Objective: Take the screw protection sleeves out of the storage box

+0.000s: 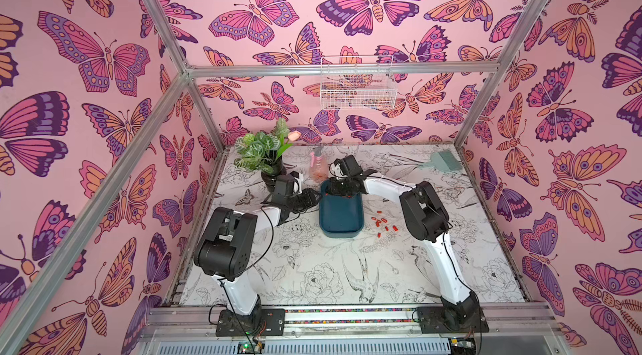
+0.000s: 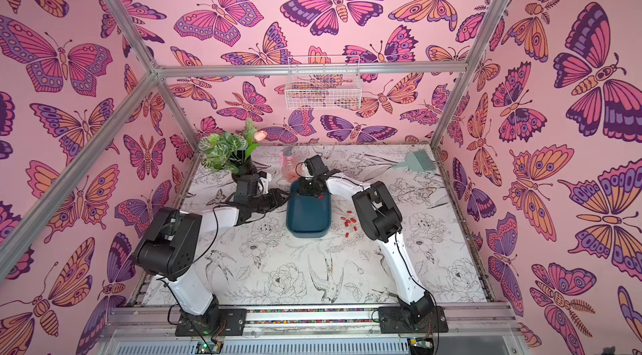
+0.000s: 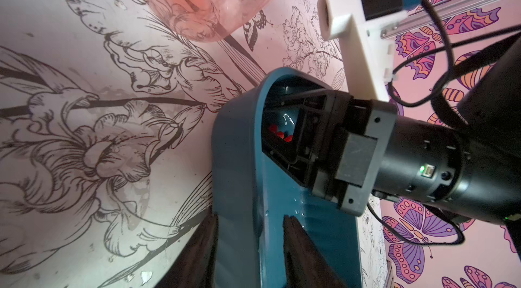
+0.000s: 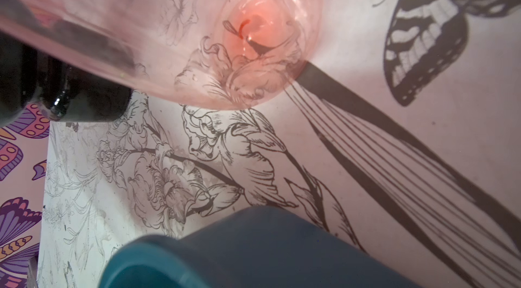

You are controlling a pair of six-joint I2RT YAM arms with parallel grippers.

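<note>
The blue storage box sits in the table's middle. My right gripper reaches down inside its back end; in the left wrist view a few red sleeves lie by its fingers, and whether it grips one is hidden. My left gripper is at the box's left long wall, fingers apart on either side of the rim, open. Several red sleeves lie loose on the table right of the box.
A pink translucent bottle stands behind the box. A potted plant is at back left, a pale green dustpan at back right. The front of the table is clear.
</note>
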